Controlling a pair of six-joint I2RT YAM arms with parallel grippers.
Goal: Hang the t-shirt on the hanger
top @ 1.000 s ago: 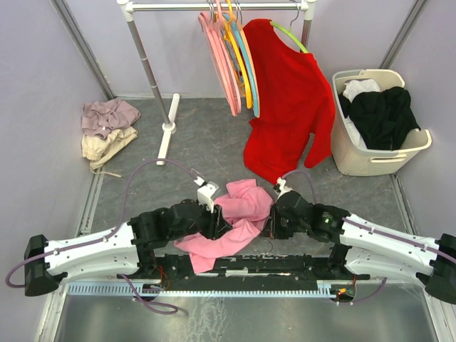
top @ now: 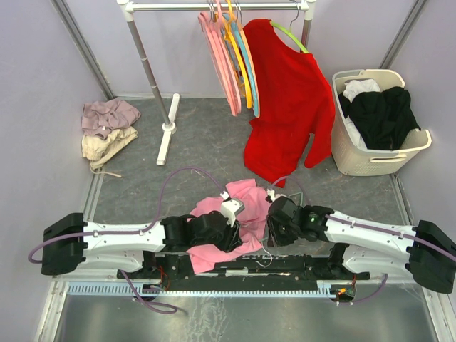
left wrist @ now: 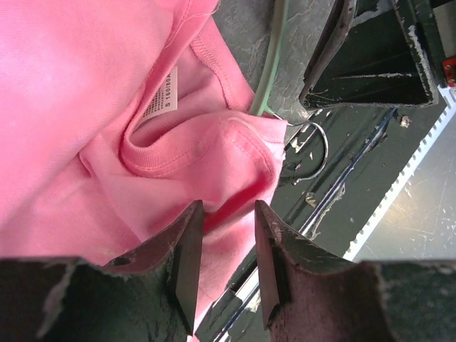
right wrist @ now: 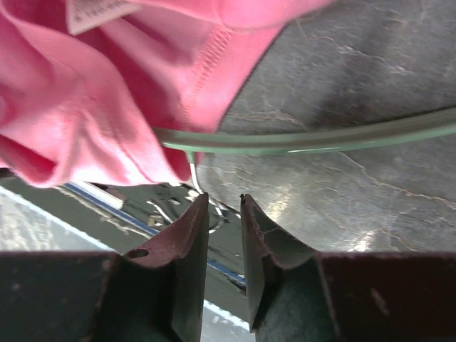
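The pink t-shirt (top: 246,203) lies crumpled on the floor between the two arms. A green hanger (left wrist: 273,57) has one end inside the shirt's neck opening, and its metal hook (left wrist: 320,153) sticks out beside the collar. In the right wrist view the rest of the green hanger (right wrist: 320,140) extends bare to the right over the floor. My left gripper stands part open above the collar, nothing gripped between its fingers. Near the hook, my right gripper is also part open, its fingers clear of hanger and shirt.
A rack (top: 147,65) behind carries several empty hangers (top: 239,60) and a red garment (top: 288,100). The laundry basket (top: 370,164) stands at the right, folded clothes (top: 107,128) at the left. Grey floor is free at the left middle.
My left gripper has moved right and slightly down, closer to the right one. The right arm shifted a little left. More of the metal hook shows between them.
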